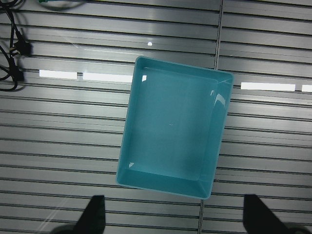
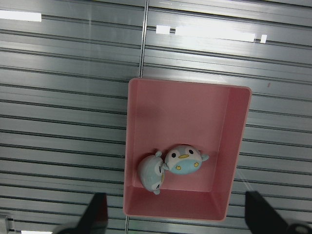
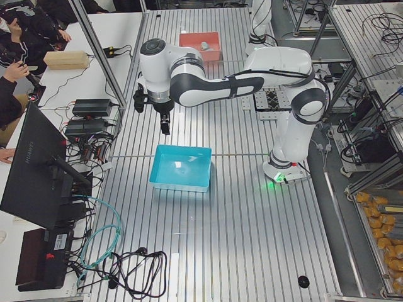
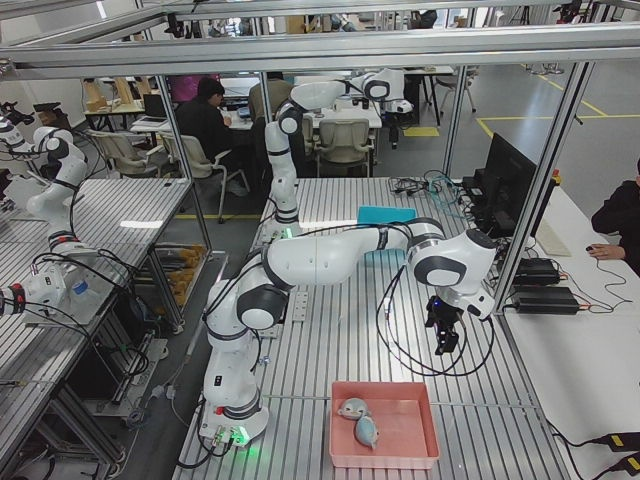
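Note:
An empty teal tray (image 3: 181,167) lies on the slatted metal table; my left wrist view looks straight down on it (image 1: 170,126). Above and beside it hangs my left gripper, its fingers wide apart with nothing between them. At the other end, a pink tray (image 2: 175,112) holds two plush penguins: one (image 2: 185,160) face up with a yellow beak, the other (image 2: 150,173) on its side at the left. My right gripper hangs open above that end, its fingers apart and empty.
Black cables (image 3: 138,270) and a teal cable lie beside a monitor (image 3: 41,167) and black boxes along one side. The table between the trays is mostly clear. Metal frame posts (image 4: 545,170) stand at the table's edges.

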